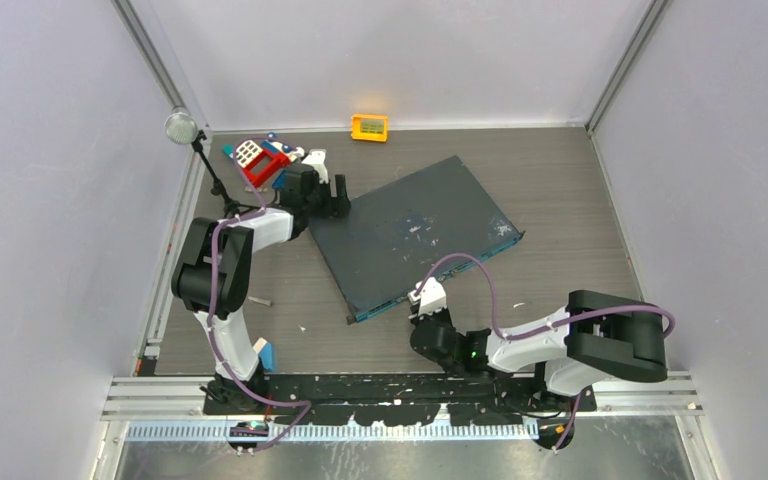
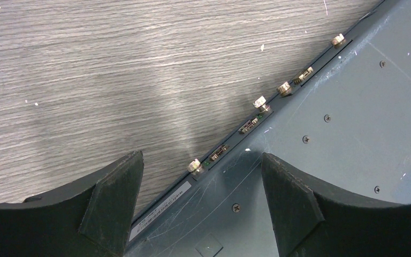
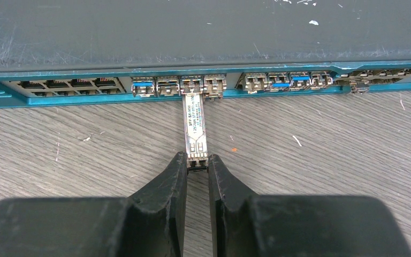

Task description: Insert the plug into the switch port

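Note:
The dark switch (image 1: 410, 230) lies tilted on the table; its front row of ports (image 3: 91, 85) faces my right gripper. That gripper is shut on the rear end of a silver SFP plug (image 3: 195, 123), whose far tip meets a port in the left cluster; how deep it sits I cannot tell. My left gripper stands open over the switch's back edge at the upper left, with nothing between its fingers.
Coloured toys (image 1: 260, 160) and a lamp stand (image 1: 215, 185) crowd the back left. A yellow box (image 1: 369, 127) is at the back wall. The table's right side (image 1: 560, 230) is clear.

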